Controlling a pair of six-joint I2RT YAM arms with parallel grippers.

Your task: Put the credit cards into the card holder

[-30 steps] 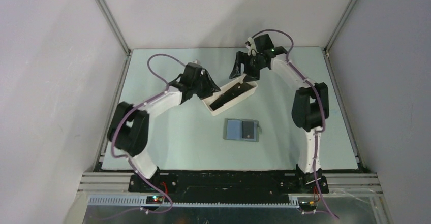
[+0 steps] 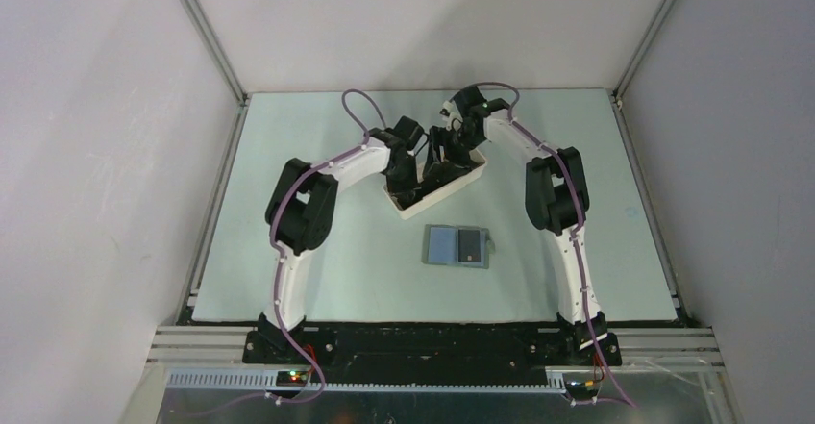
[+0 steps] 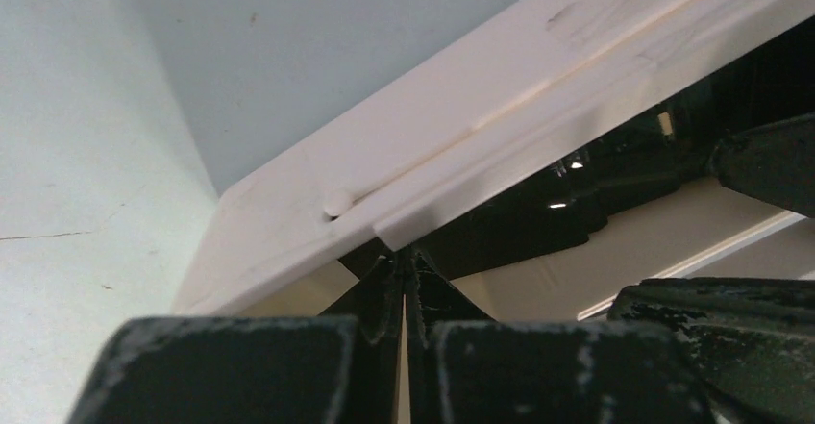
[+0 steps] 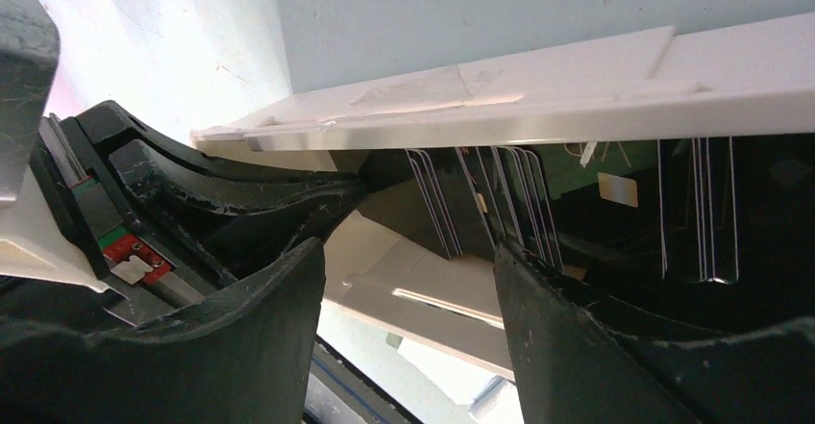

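Observation:
Dark cards (image 4: 527, 193) with thin light edges stand in a row inside a long white box (image 2: 442, 196). Below the box in the top view lies the card holder (image 2: 442, 245), opened flat, with a blue half and a black half. At the box's left end, my left gripper is shut with nothing showing between its fingers; its tip also reaches into the right wrist view. Over the right part of the box, my right gripper stands part open. Some cards show beyond and between its fingers, and no card is visibly clamped.
The box's raised walls (image 4: 538, 121) surround both grippers closely. In the left wrist view, the right gripper's dark fingers (image 3: 711, 313) are close to the left ones. Around the card holder the light table (image 2: 384, 285) is bare.
My left gripper has moved right and down, into the left end of the box. The right gripper has moved left and down into the box. Box and card holder stay put.

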